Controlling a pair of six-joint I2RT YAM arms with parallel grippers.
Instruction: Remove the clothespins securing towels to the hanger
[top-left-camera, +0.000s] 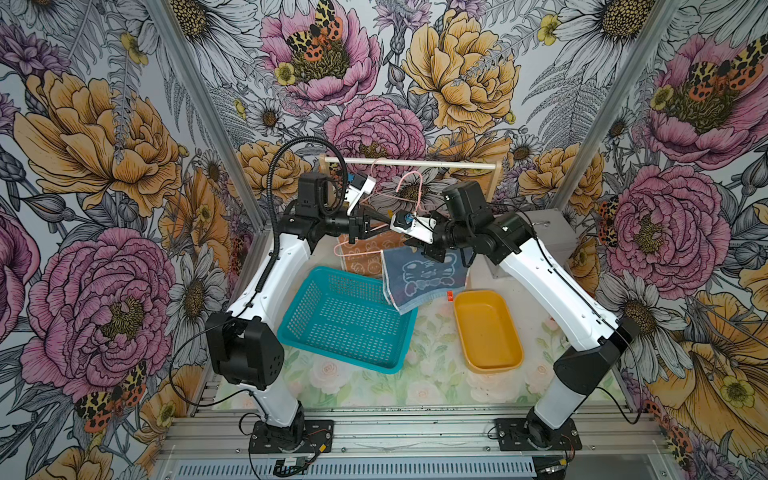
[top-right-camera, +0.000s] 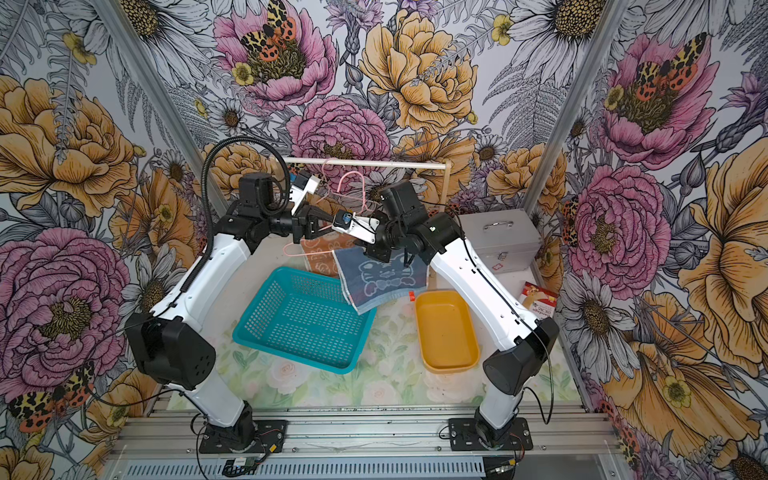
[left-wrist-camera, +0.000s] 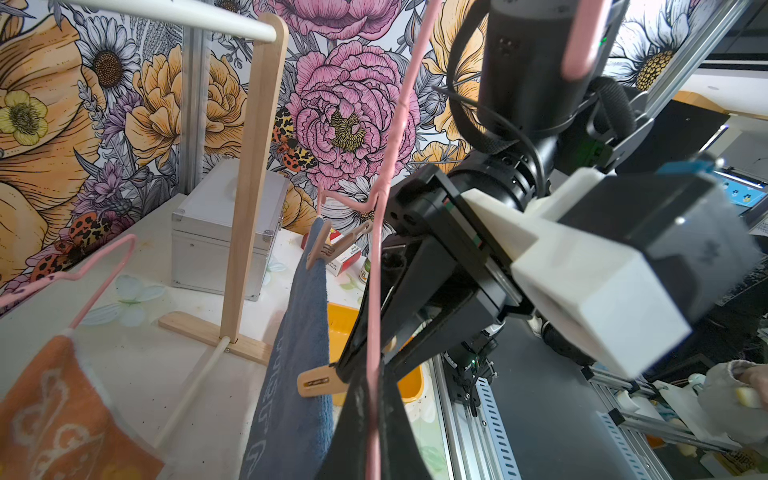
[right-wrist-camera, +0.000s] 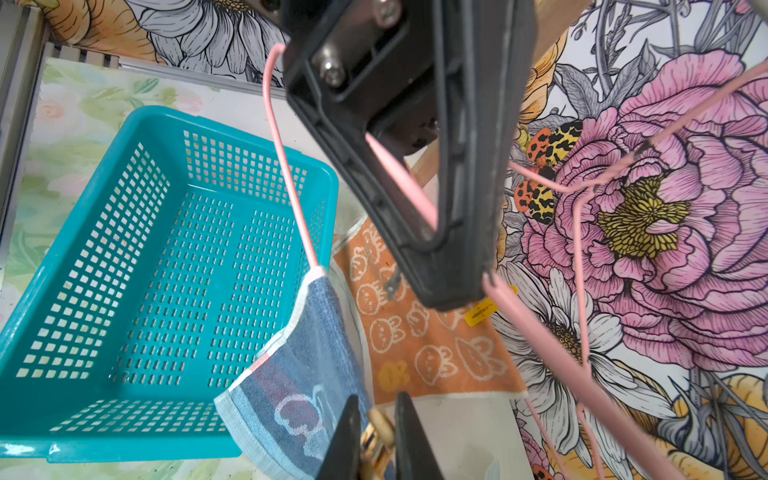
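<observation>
My left gripper is shut at the pink hanger (left-wrist-camera: 380, 224), whose wire runs between its fingers. A blue towel (left-wrist-camera: 292, 352) hangs from the hanger, with a wooden clothespin (left-wrist-camera: 316, 382) near my right gripper and another farther along its top edge. My right gripper is over the blue towel, with a wooden clothespin (right-wrist-camera: 381, 424) between its fingertips; whether it grips it is unclear. An orange towel (right-wrist-camera: 424, 344) hangs behind on another pink hanger.
A wooden rack (left-wrist-camera: 254, 160) stands at the back. The teal basket (top-left-camera: 336, 352) is at front left, the yellow tray (top-left-camera: 488, 328) at front right. A metal box (top-right-camera: 500, 240) sits at back right.
</observation>
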